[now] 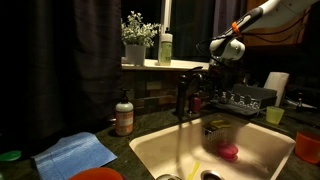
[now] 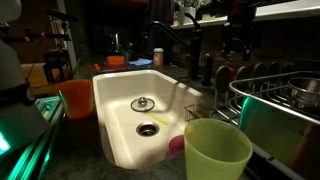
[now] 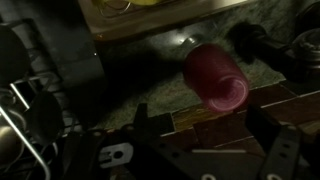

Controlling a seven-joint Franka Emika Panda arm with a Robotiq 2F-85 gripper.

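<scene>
My gripper is open, its dark fingers apart at the bottom of the wrist view and nothing held between them. Ahead of the fingers is a dark red container (image 3: 215,80), rounded, with a pale spot on its near end. The same container seems to be the small red shape (image 1: 196,103) behind the sink, right of the black faucet (image 1: 182,95). In the first exterior view the white arm (image 1: 228,47) reaches in from the upper right, with the gripper above the back counter. The fingertips are too dark to make out there.
The white sink (image 2: 118,119) holds a pink object (image 1: 229,152); a sponge (image 1: 217,124) sits at its back edge. A dish rack (image 1: 248,97) stands right of the container. A yellow-green cup (image 2: 218,148) and orange cup (image 1: 308,147) occupy the right-hand counter.
</scene>
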